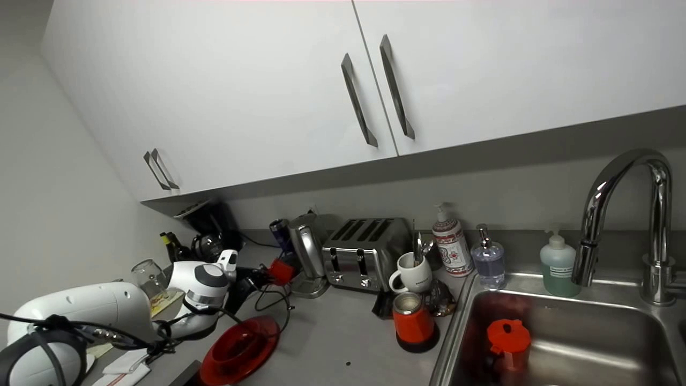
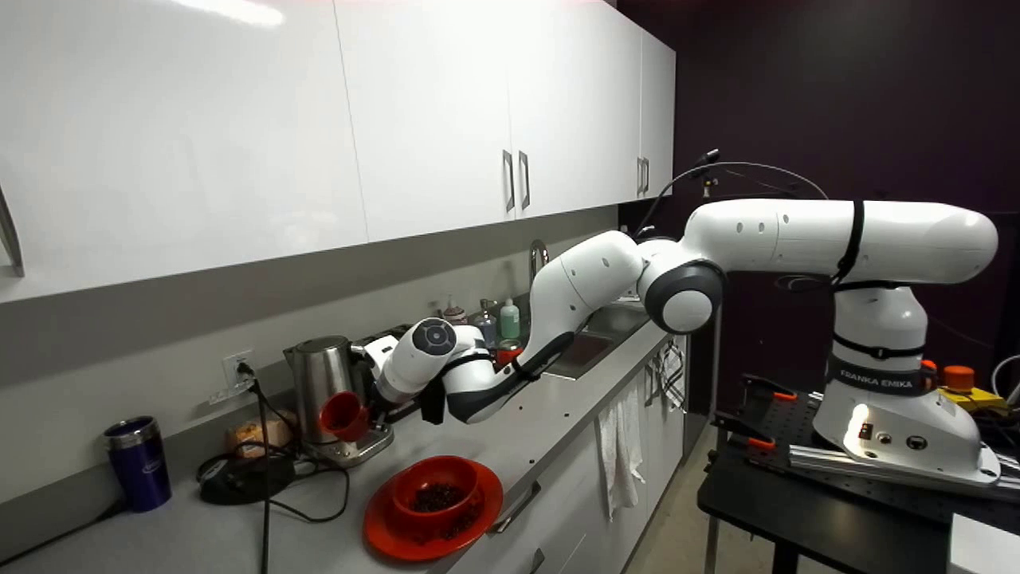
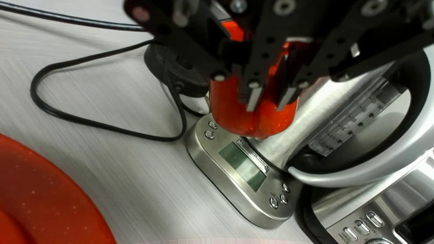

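Observation:
A red cup [image 2: 344,415] is held off the counter by my gripper, whose fingers are closed on it. In the second exterior view its mouth faces the camera, so it is tilted on its side. The wrist view shows the cup's red wall [image 3: 232,112] around the fingertips, just over the kettle base [image 3: 223,175]; whether it touches the base or the steel kettle [image 2: 323,368] I cannot tell. Below and to one side, a red bowl [image 2: 435,521] with dark bits in it stands on a red plate [image 2: 382,536]; more dark bits lie on the plate.
Beside the kettle stands a toaster [image 1: 363,251]. A black cord [image 3: 110,126] loops over the counter near the cup. A purple tumbler [image 2: 139,464] stands left of the kettle in the second exterior view. Open counter [image 1: 321,347] lies between plate and sink.

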